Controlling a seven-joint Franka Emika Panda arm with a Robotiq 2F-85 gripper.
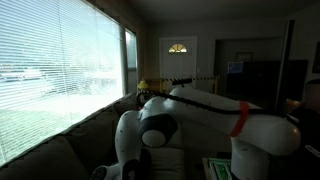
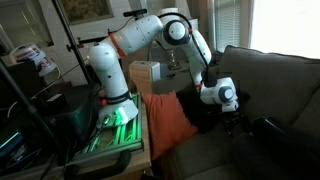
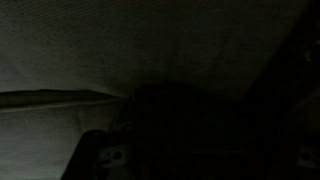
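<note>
In exterior view 2 my arm point(image 2: 132, 36) reaches over the grey couch point(image 2: 275, 75), with its white wrist point(image 2: 219, 92) low above the seat. The gripper point(image 2: 236, 124) is a dark shape near a black cloth-like heap point(image 2: 280, 145), and whether it touches the heap I cannot tell. In the wrist view, dark finger parts point(image 3: 112, 156) show at the left and right, set wide apart, so the gripper is open. A black mass fills the space below and between them, its details lost in shadow. Grey couch fabric point(image 3: 150, 45) lies above it.
A red-orange cushion point(image 2: 168, 128) and a dark cushion point(image 2: 201, 108) lean along the couch beside the arm. The arm's base stands on a table point(image 2: 144, 150) at the left. Bare seat point(image 2: 195, 160) shows in front. A window with blinds point(image 1: 60, 75) lies behind the couch.
</note>
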